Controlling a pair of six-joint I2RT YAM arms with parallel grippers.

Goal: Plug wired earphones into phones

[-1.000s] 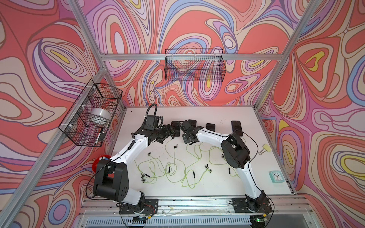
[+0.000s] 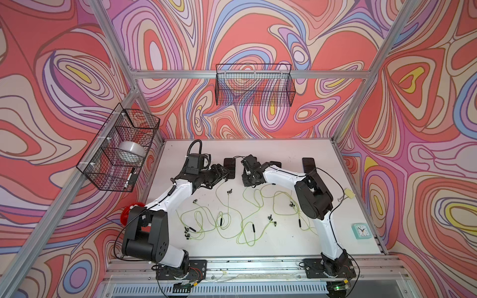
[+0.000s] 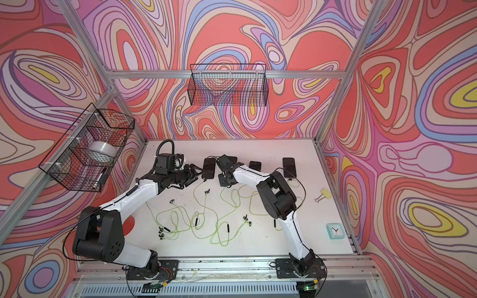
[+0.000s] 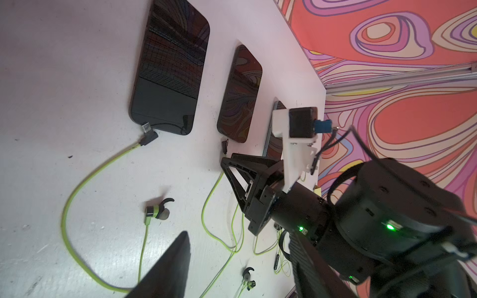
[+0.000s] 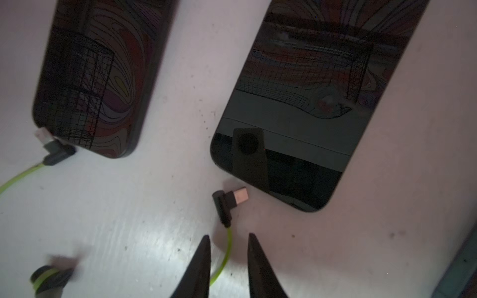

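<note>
Phones lie in a row along the back: the leftmost (image 4: 169, 64) has an angled plug (image 4: 148, 137) at its bottom edge, on a green cable. The middle phone (image 4: 239, 94) has another plug (image 4: 224, 146) below it. My left gripper (image 2: 218, 173) is above the leftmost phone, its dark fingers apart with nothing seen between. My right gripper is open over a loose plug (image 5: 223, 206) and green cable, just below a phone (image 5: 318, 99); in the right wrist view that plug's metal tip lies apart from the phone.
Tangled green earphones with earbuds (image 4: 159, 211) cover the front and middle of the table. A clip (image 3: 324, 194) and a clock (image 3: 336, 230) lie at the right. The back strip of table behind the phones is clear.
My right arm has moved a little to the right along the phones. My left arm has shifted slightly down.
</note>
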